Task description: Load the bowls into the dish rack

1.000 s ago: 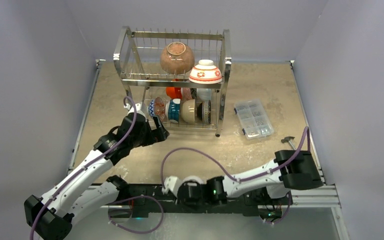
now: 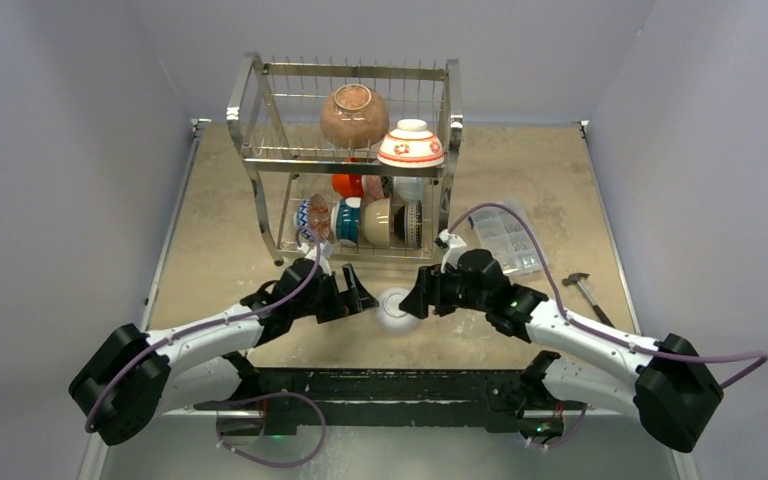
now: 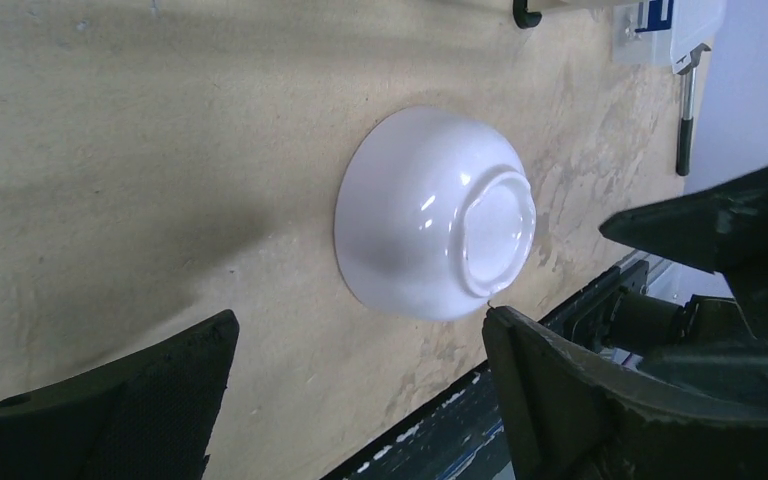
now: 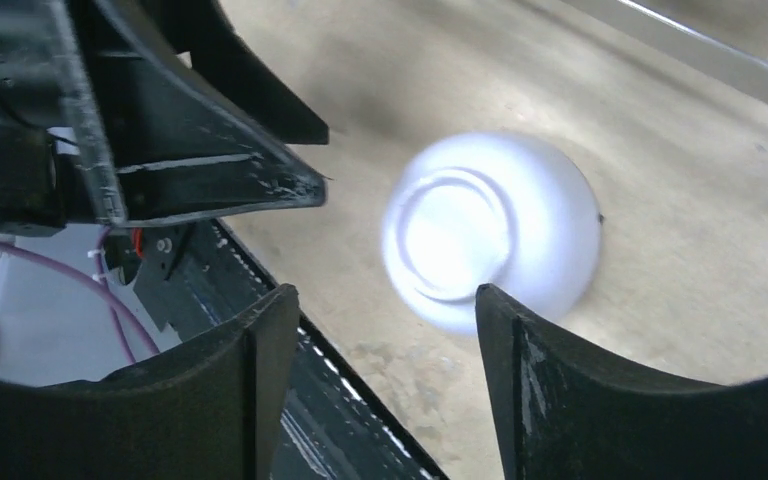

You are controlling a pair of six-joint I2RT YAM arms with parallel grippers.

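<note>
Upside down on the table, a white bowl (image 2: 393, 318) lies between the two grippers in the top view. Its foot ring faces up, and both wrist views show the bowl (image 3: 400, 220) (image 4: 558, 225) whole or nearly so. My left gripper (image 2: 362, 290) is open just left of it, fingers apart and empty. From the right, my right gripper (image 2: 422, 302) hovers over the bowl's edge; its fingers (image 4: 270, 345) stand apart with nothing between them. Behind them is the metal dish rack (image 2: 345, 168).
On the rack's top tier are a brown bowl (image 2: 345, 125) and a red-patterned white bowl (image 2: 412, 150); several bowls fill the lower tier. A clear compartment box (image 2: 520, 250) and a hammer (image 2: 590, 298) lie at right. Table left of the rack is free.
My right arm has swung away from the front edge, back and to the right, and the white bowl now lies where the table was bare. The left gripper has moved right and towards the front, closer to it.
</note>
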